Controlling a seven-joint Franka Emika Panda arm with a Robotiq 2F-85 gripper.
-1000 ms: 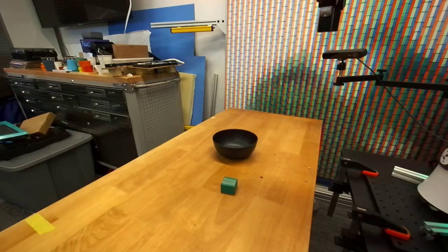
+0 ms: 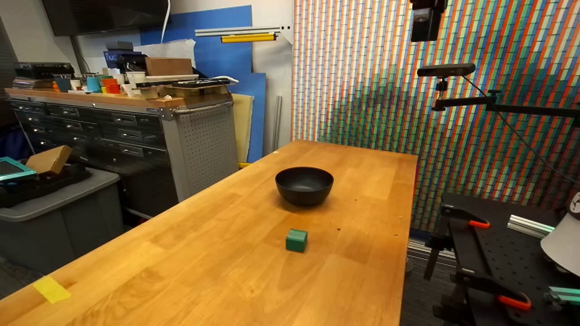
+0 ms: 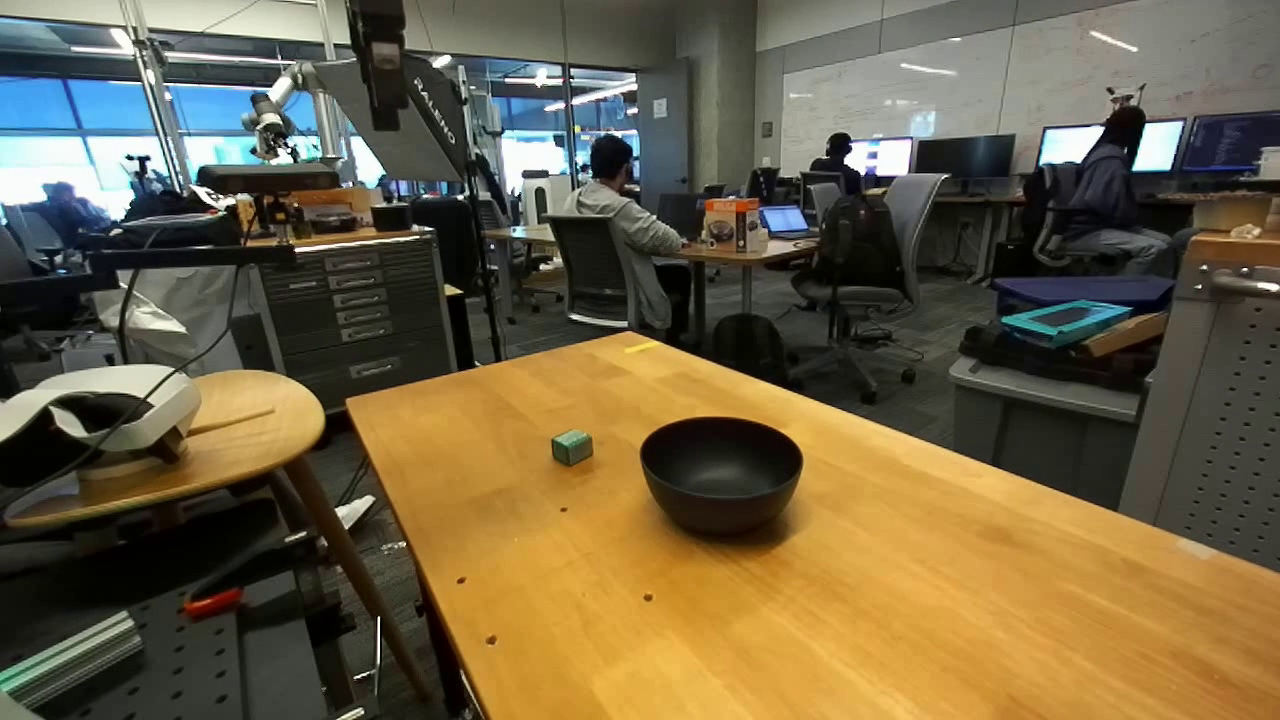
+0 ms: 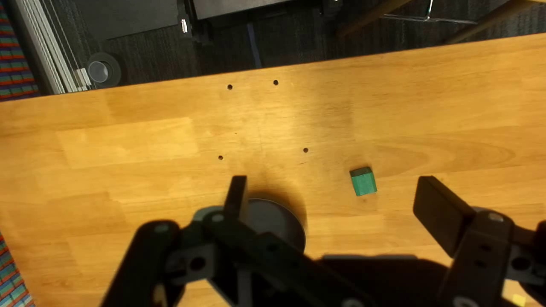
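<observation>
A small green block [image 2: 296,241] rests on the bare wooden table, with a black bowl [image 2: 304,186] standing upright behind it in exterior view 1. Exterior view 2 shows the bowl [image 3: 721,474] empty and the block [image 3: 572,448] to its left, apart from it. In the wrist view my gripper is open, its fingers wide apart, with nothing held. Between the fingertips in that picture, far below, lies the block [image 4: 364,183]. The left finger and the gripper's body partly cover the bowl [image 4: 276,220].
Around the block and bowl the tabletop [image 2: 228,244] is clear, apart from yellow tape [image 2: 51,289] at one edge. A camera on an arm [image 2: 446,69] stands beyond the table's right side. A stool [image 3: 240,432] is close to the table in exterior view 2.
</observation>
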